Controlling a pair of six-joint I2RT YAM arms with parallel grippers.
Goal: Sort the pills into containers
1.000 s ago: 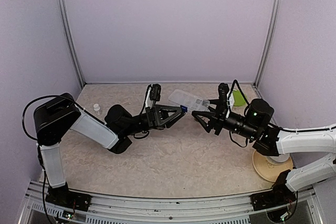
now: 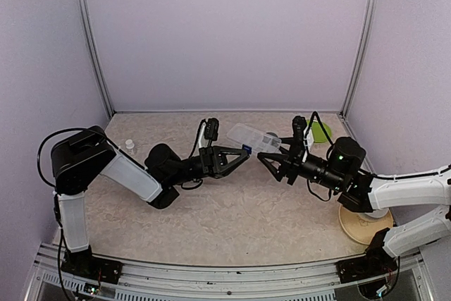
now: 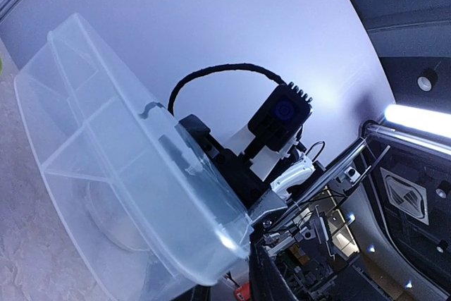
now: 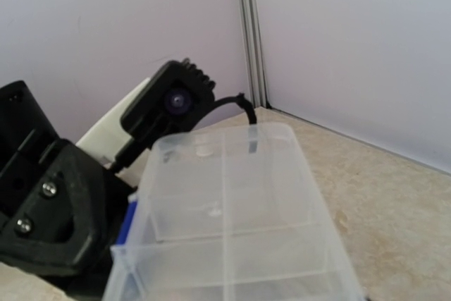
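A clear, divided plastic pill box (image 2: pixel 252 137) is held up above the table, tilted. My right gripper (image 2: pixel 271 154) is shut on its right end. Compartment walls of the pill box (image 4: pixel 232 209) show in the right wrist view; no pills can be made out inside. My left gripper (image 2: pixel 246 151) has its fingertips at the blue latch (image 2: pixel 246 149) on the box's near side. Whether its fingers close on the latch is hidden. From the left wrist view, the pill box (image 3: pixel 120 153) fills the left half, and those fingers are mostly out of frame.
A small white bottle (image 2: pixel 130 144) stands at the table's back left. A green item (image 2: pixel 318 131) lies at the back right, partly behind the right arm. A round tan plate (image 2: pixel 356 227) sits at the front right. The front middle of the table is clear.
My left arm has shifted slightly to the right and its fingers have spread a little at the latch. The box and right gripper have moved down slightly.
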